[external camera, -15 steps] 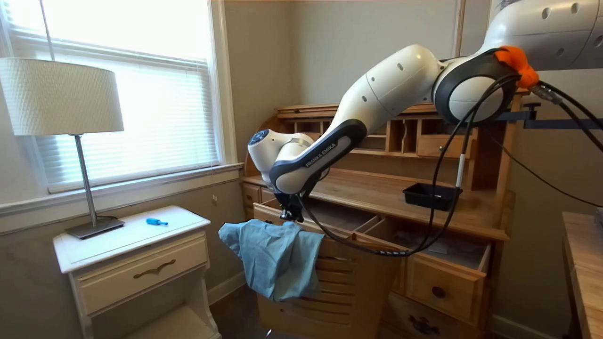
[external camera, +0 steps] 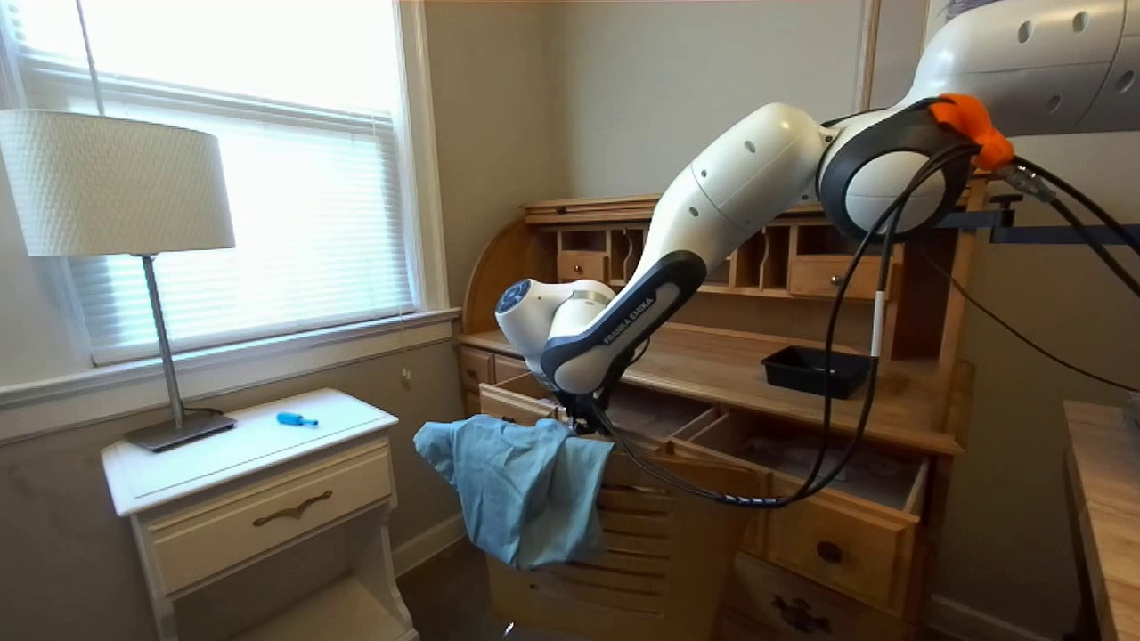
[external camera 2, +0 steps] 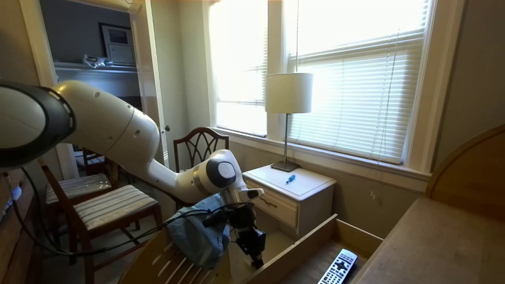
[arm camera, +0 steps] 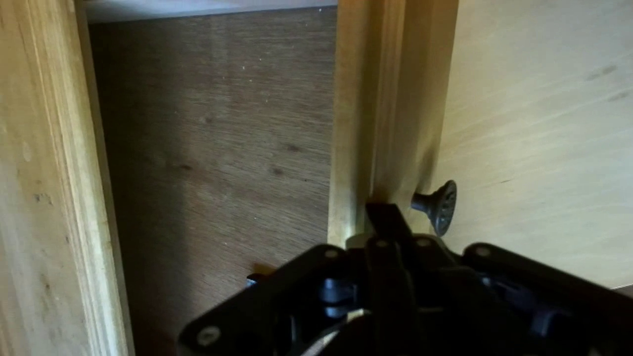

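My gripper is shut, with nothing showing between its fingers. In the wrist view its tips are at the front panel point(arm camera: 391, 107) of a pulled-out wooden drawer, just left of the dark round knob point(arm camera: 442, 207). Whether they touch the panel I cannot tell. The bare drawer floor point(arm camera: 237, 130) shows to the left. From exterior view 2, the gripper point(external camera 2: 257, 262) points down close outside the drawer wall point(external camera 2: 298, 248), and a silver remote point(external camera 2: 339, 267) lies inside that drawer. The cloth and chair hide the fingertips in exterior view 1.
A blue cloth point(external camera: 524, 486) hangs over the wooden chair back point(external camera: 663, 534), close to the arm. A second drawer point(external camera: 844, 534) stands open to the right. The desktop holds a black tray point(external camera: 818, 370). A blue tool point(external camera: 297, 420) lies on the white nightstand point(external camera: 256, 459).
In exterior view 1 the arm's wrist has come down and shifted right, so the gripper has sunk behind the cloth and chair back. The cloth, tray and open drawers look unmoved.
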